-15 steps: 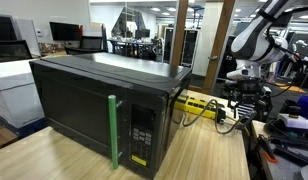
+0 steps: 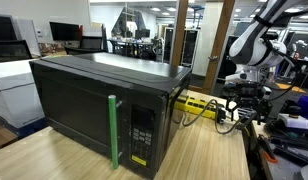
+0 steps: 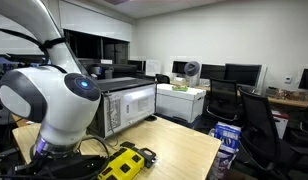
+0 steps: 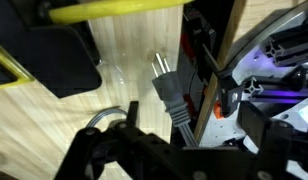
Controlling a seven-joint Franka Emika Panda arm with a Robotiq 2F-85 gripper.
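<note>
My gripper is open above the table, its two dark fingers apart at the bottom of the wrist view. A plug with a grey body [image 4: 173, 98] and bare metal prongs lies on the wood, appearing between the fingers and not held. Exterior view 1 puts the gripper [image 2: 241, 104] at the table's right end, close to a cable. In exterior view 2 the arm [image 3: 56, 105] fills the lower left and its fingertips are hard to make out. A yellow power strip [image 2: 201, 106] lies on the table left of the gripper.
A black microwave [image 2: 104, 105] with a green strip [image 2: 113, 132] on its front stands left of the arm. Bare tabletop [image 3: 179, 145] stretches away beyond the power strip. The table edge [image 4: 212, 105] runs close beside the plug.
The arm and gripper have shifted slightly left in exterior view 1. The microwave and power strip stay where they were.
</note>
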